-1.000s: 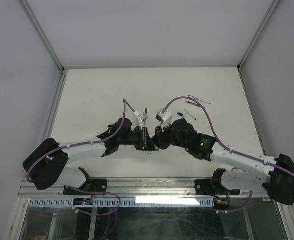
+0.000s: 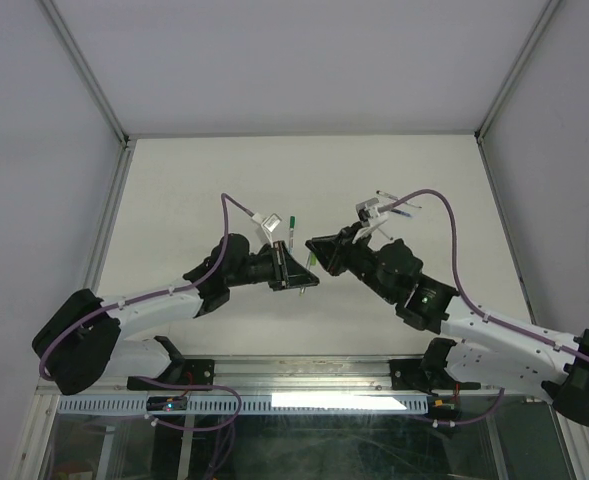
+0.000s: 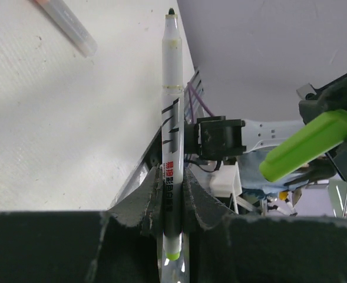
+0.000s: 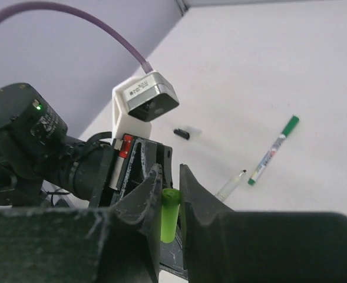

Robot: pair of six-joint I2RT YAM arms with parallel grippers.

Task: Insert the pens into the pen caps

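A slim white pen [image 3: 172, 127] with a bare dark tip stands lengthwise in my left gripper, which is shut on its lower part near the red print. The bright green cap [image 4: 169, 215] is between the fingers of my right gripper, also shut. In the left wrist view that green cap [image 3: 306, 144] hangs off to the right, apart from the pen's tip. The top view has both grippers close together above the middle of the table, with the cap small and partly hidden between them.
A green-capped pen [image 4: 273, 150] lies on the table, near the tip end of another pen [image 4: 229, 187]. There is a small black cap [image 4: 181, 134] farther off. Several pens [image 2: 399, 200] lie at the right; the table's back left is clear.
Both grippers were nearly touching lower down in the top view. The right one has since moved up and to the right, the left has turned, and a gap shows between them.
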